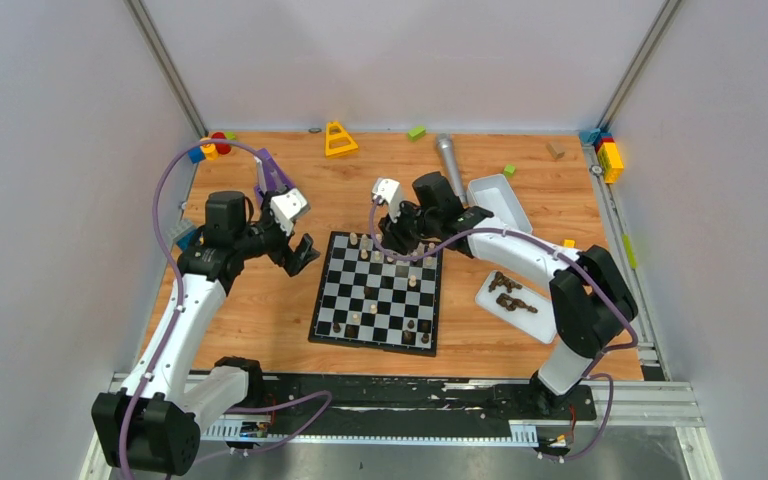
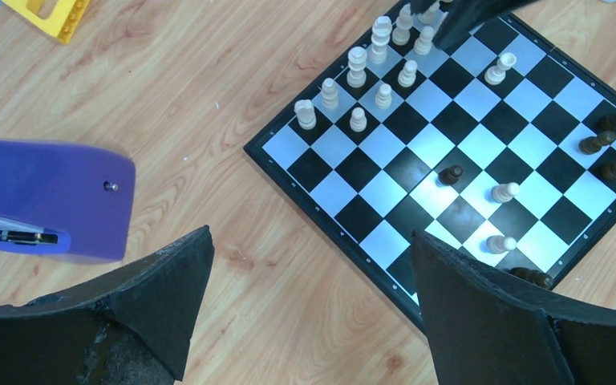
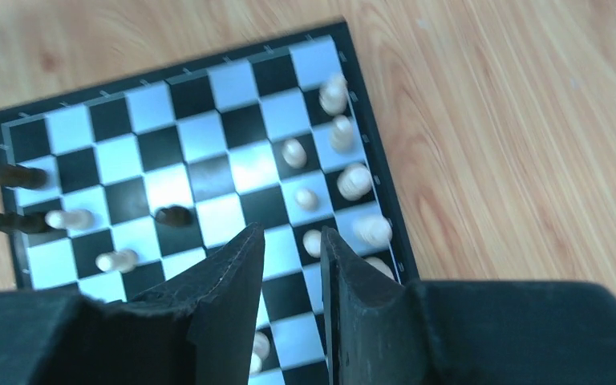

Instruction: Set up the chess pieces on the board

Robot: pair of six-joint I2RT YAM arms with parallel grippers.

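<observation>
The chessboard (image 1: 345, 295) lies mid-table. Along its far side stand white pieces in two rows, such as a white rook (image 2: 305, 114) in the corner and a white pawn (image 2: 358, 119). Loose on the squares are a dark pawn (image 2: 450, 175) and white pawns (image 2: 505, 192); a white piece (image 2: 500, 68) stands apart. Several dark pieces (image 2: 596, 143) line the near side. My right gripper hovers above the far part, a narrow gap between its fingers and no piece held. Left of the board, my left gripper is wide open and empty.
A white tray (image 1: 535, 326) with several dark pieces lies right of the board. Behind it are an empty white box (image 1: 500, 200) and a grey microphone (image 1: 448, 160). A purple stapler (image 2: 56, 192) sits near my left gripper. Wood left of the board is clear.
</observation>
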